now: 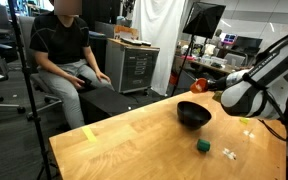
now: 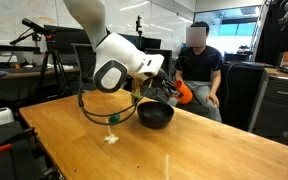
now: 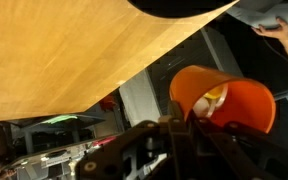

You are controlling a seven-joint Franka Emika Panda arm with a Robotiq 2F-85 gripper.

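An orange cup (image 2: 184,93) hangs above the table, tilted, with my gripper (image 2: 173,87) shut on its rim. In the wrist view the mouth of the orange cup (image 3: 229,100) faces the camera, and something white and yellow (image 3: 217,99) shows inside. One dark finger (image 3: 176,112) lies against the cup's wall. Below and beside the cup, a black bowl (image 1: 193,115) stands upright on the wooden table. Only the edge of that bowl (image 3: 174,5) enters the wrist view. What the bowl contains cannot be made out.
A small green object (image 1: 203,145) and a pale green one (image 1: 230,153) lie on the table (image 1: 134,145) near the arm. Much of the tabletop is bare. A person (image 2: 198,68) sits beyond the table edge, behind the cup.
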